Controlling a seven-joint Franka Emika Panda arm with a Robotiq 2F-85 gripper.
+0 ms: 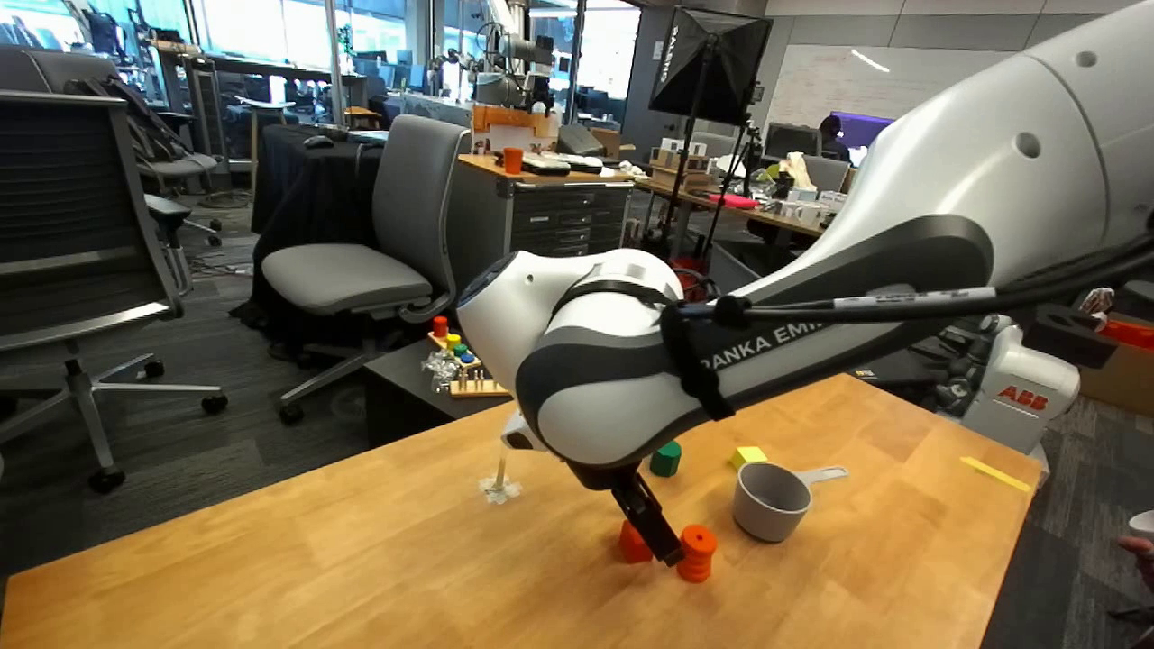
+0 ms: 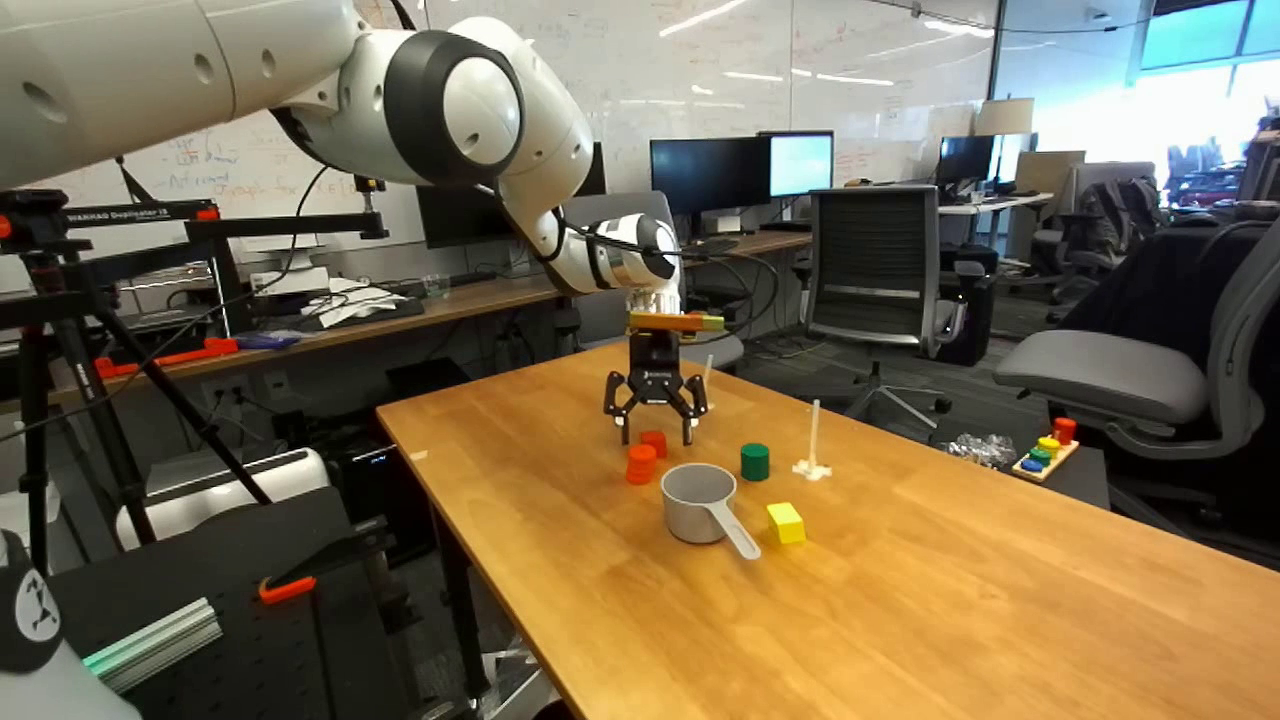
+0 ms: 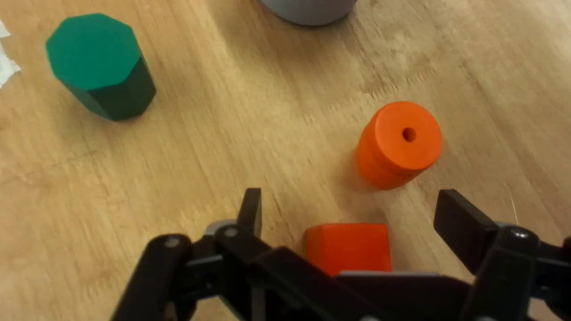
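My gripper (image 2: pixel 656 434) stands open, low over the table, its two fingers spread wide. In the wrist view a red cube (image 3: pixel 350 247) lies between the spread fingers, apart from both; the gripper's body covers its near side. An orange ribbed cylinder (image 3: pixel 404 141) with a hole in its top stands just beyond the cube. Farther off is a green octagonal block (image 3: pixel 96 59), upright. The grey measuring cup (image 2: pixel 699 510) rests with its handle pointing away from my gripper. Beside it sits a yellow block (image 2: pixel 786 523).
A thin upright peg on a pale base (image 2: pixel 812 456) stands past the green block, and another such peg (image 1: pixel 499 483) is behind the arm. The table's front and left stretches (image 1: pixel 303 562) are bare.
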